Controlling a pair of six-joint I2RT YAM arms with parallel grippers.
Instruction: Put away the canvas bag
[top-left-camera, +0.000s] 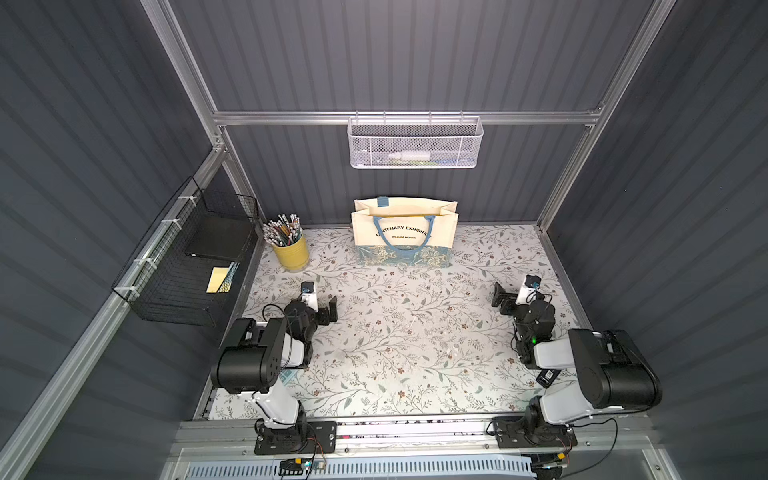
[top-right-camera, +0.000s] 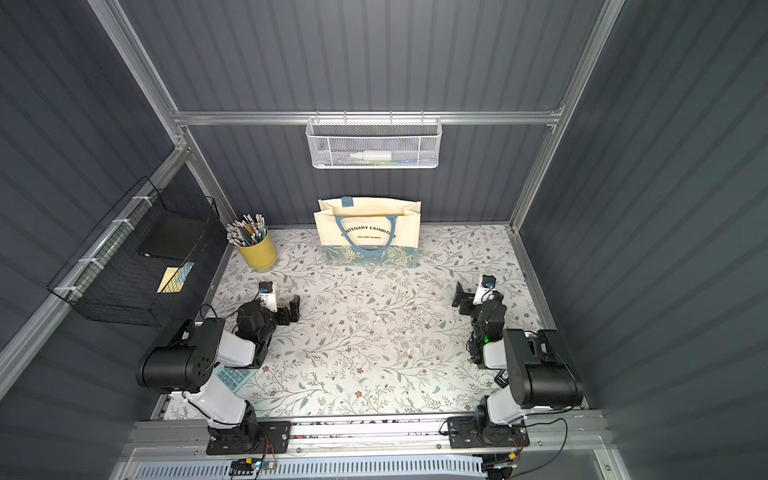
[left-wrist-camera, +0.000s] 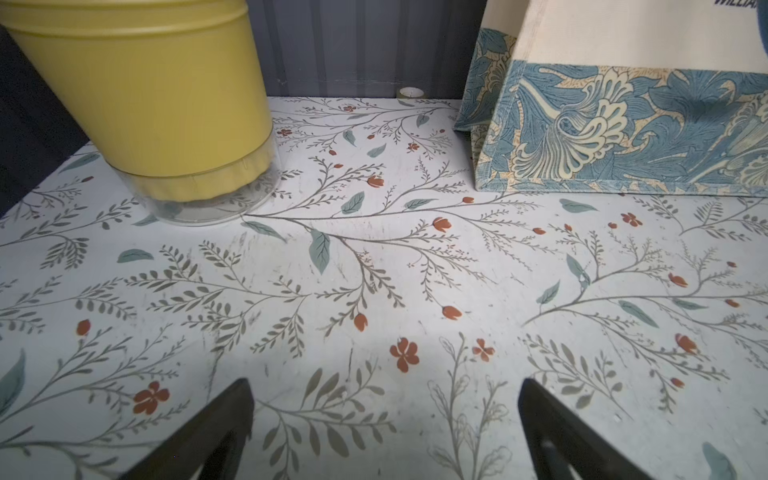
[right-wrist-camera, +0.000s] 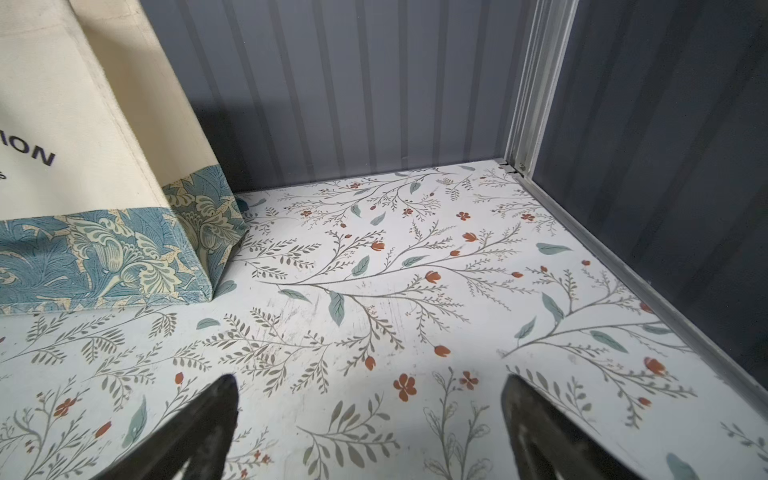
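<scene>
Upright against the back wall, near its middle, stands the canvas bag (top-left-camera: 404, 233), cream above with a blue floral band below and blue handles; its mouth gapes open. The left wrist view shows the bag's left lower corner (left-wrist-camera: 576, 128), the right wrist view its right side (right-wrist-camera: 120, 248). My left gripper (top-left-camera: 328, 311) is low over the table's left part, open and empty, well short of the bag. On the right, my other gripper (top-left-camera: 502, 297) also stands open with nothing between its fingers, apart from the bag.
A yellow pot (top-left-camera: 293, 254) full of pens or pencils stands left of the bag. Above the bag a white mesh basket (top-left-camera: 415, 142) hangs on the back rail. A black wire basket (top-left-camera: 192, 256) hangs along the left wall. The table's middle (top-left-camera: 408, 336) is clear.
</scene>
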